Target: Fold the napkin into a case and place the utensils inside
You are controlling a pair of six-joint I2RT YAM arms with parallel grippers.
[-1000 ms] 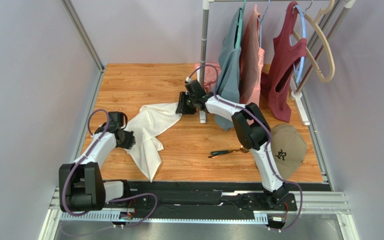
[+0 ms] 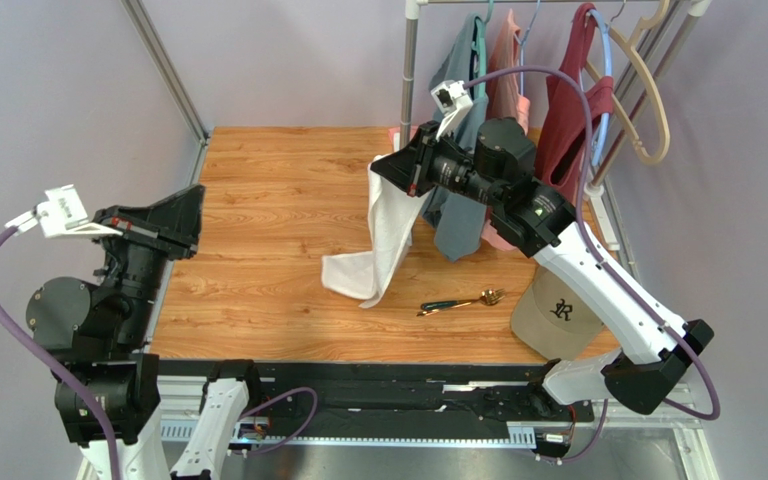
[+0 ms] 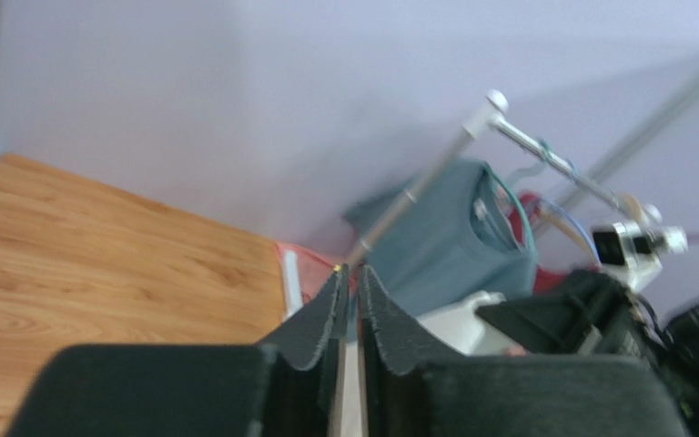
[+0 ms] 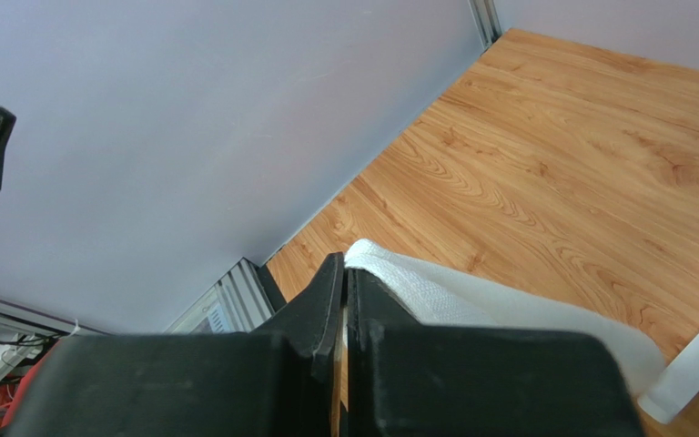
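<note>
The white napkin [image 2: 388, 235] hangs from my raised right gripper [image 2: 383, 168], its lower end lying folded on the table. In the right wrist view my right gripper is shut on the napkin's edge [image 4: 471, 300]. My left gripper [image 2: 193, 205] is raised at the table's left side, apart from the napkin; in the left wrist view its fingertips are close together with nothing visible between them, blurred. The gold and dark-handled utensils [image 2: 458, 302] lie at the front right of the table.
A clothes rack [image 2: 406, 60] with hanging garments stands at the back right. A khaki cap [image 2: 548, 320] lies at the front right. The wooden table [image 2: 258, 250] is clear on the left.
Both arms have risen. The napkin has been lifted from a spread state and swung rightward, now hanging under the right gripper, away from the left gripper.
</note>
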